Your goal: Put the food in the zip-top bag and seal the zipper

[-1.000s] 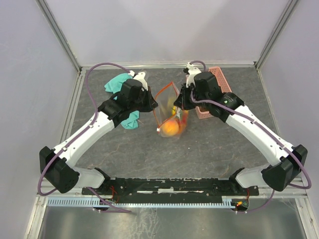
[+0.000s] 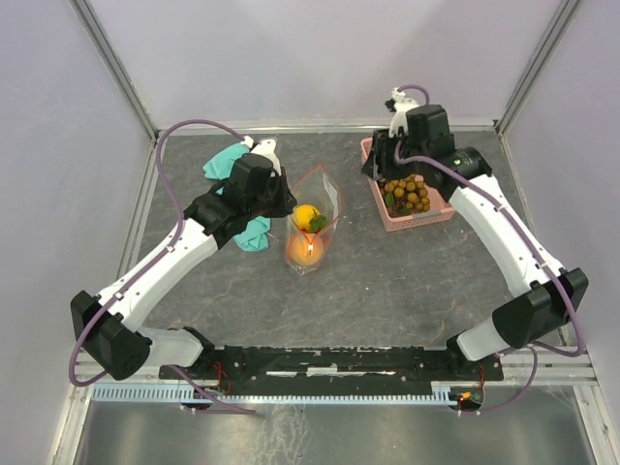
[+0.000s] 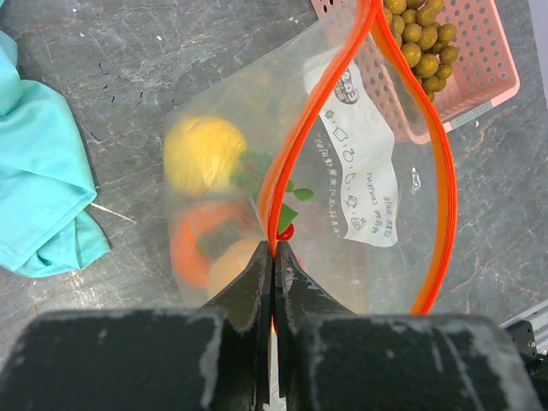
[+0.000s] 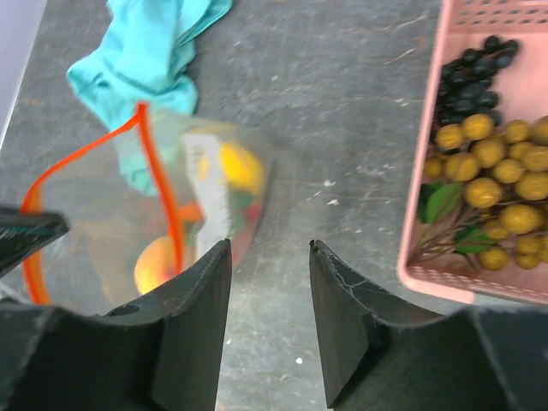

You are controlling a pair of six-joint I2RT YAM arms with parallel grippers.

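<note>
The clear zip bag with an orange zipper edge holds a yellow fruit, green leaves and an orange fruit. My left gripper is shut on the bag's zipper edge, with the bag's mouth spread in an arch beside it. My right gripper stands apart from the bag, part open with nothing between its fingers, above the area at the pink basket's left side in the top view.
The pink basket at the back right holds dark grapes and olive-yellow clustered fruit. A turquoise cloth lies left of the bag. The grey mat is clear in front.
My right gripper has left the bag's edge and moved up and right toward the basket. The bag, held by my left gripper, has shifted slightly left.
</note>
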